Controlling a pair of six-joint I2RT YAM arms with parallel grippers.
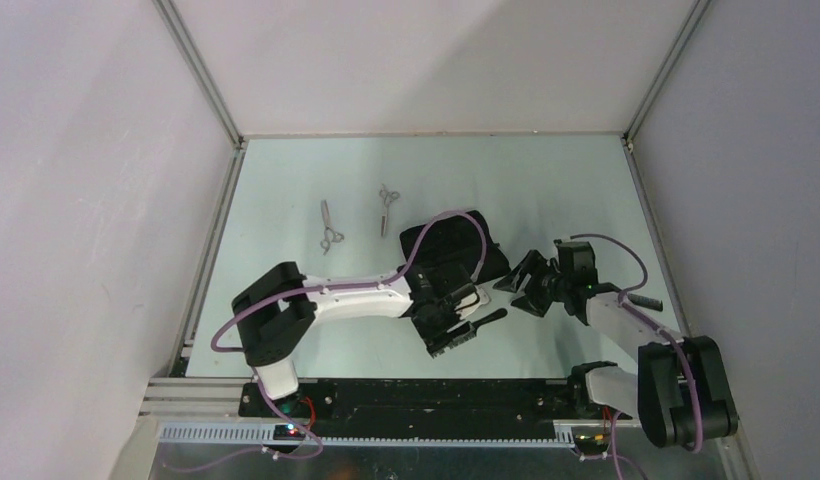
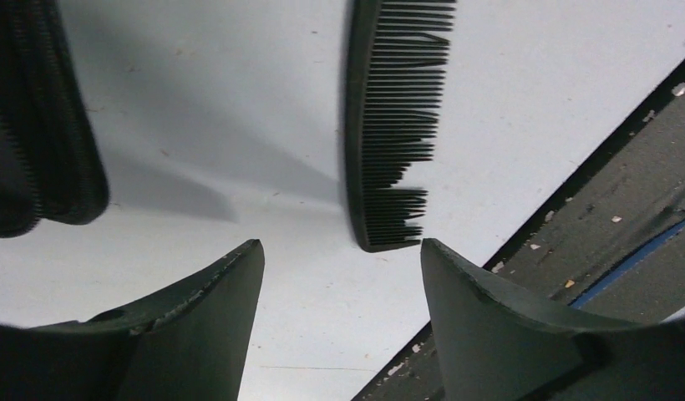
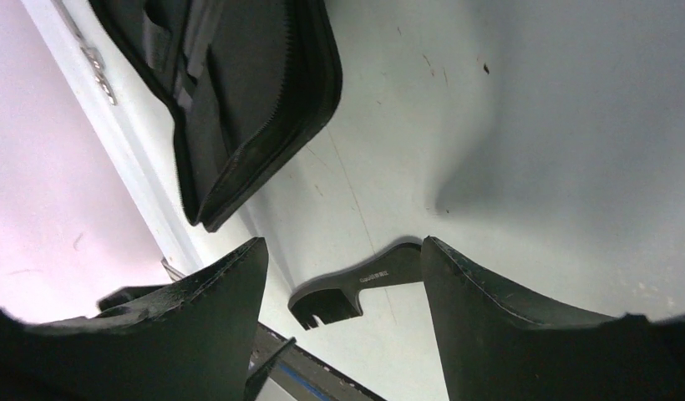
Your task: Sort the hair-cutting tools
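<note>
The black comb (image 1: 494,316) lies slanted on the table, its handle toward the right gripper and its teeth beside the left gripper (image 1: 452,333). In the left wrist view, its toothed end (image 2: 393,117) lies just beyond the fingertips of my open left gripper. My right gripper is open with nothing held; past its fingertips the comb (image 3: 381,269) shows, partly covered by one finger. An open black case (image 1: 451,238) sits behind the comb. Two silver scissors, one left (image 1: 327,228) and one nearer the case (image 1: 388,200), lie apart.
A black rod-like tool (image 1: 644,301) lies at the right edge, beyond the right arm. The left arm crosses the table in front of the case. Free table stretches across the back right and far left. A dark rail (image 1: 436,405) borders the front.
</note>
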